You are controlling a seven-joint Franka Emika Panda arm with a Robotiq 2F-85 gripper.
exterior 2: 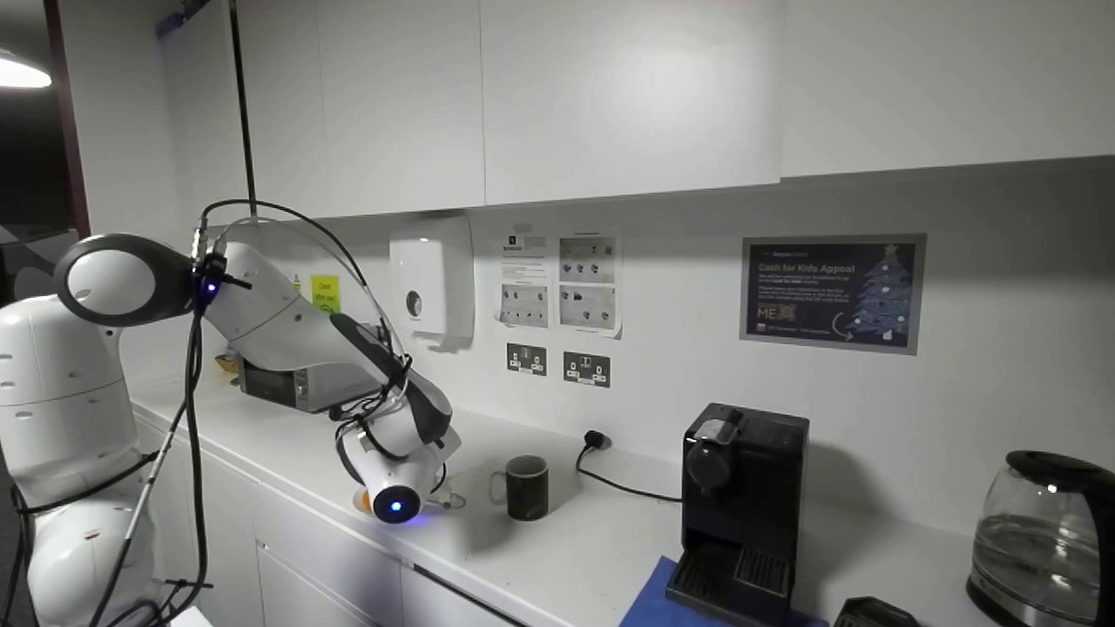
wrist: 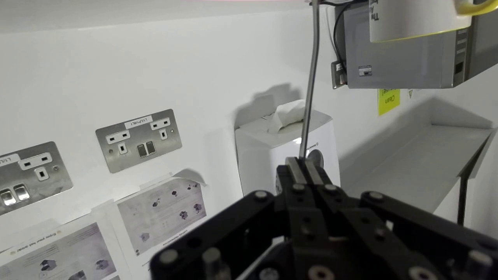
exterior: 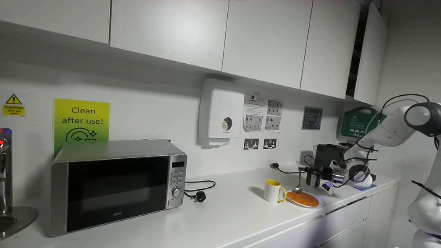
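Observation:
My gripper (exterior: 301,169) is shut on the thin handle of a metal spoon (exterior: 298,188), which hangs bowl-down over a white plate (exterior: 321,205) covered with something orange (exterior: 305,198). The bowl appears just above the orange layer; whether it touches cannot be told. From the wrist view, the spoon's handle (wrist: 311,77) runs up out of the closed fingertips of the gripper. Left of the plate stands a white mug (exterior: 271,193) with a yellow inside and handle, partly seen in the wrist view (wrist: 415,18). The arm hides most of the plate in exterior view 2.
A microwave (exterior: 120,186) occupies the counter's left, its loose plug (exterior: 200,196) beside it. Behind the arm is a black coffee machine (exterior 2: 744,502), with a glass jug (exterior 2: 1030,543) farther right. Counter between microwave and mug is clear.

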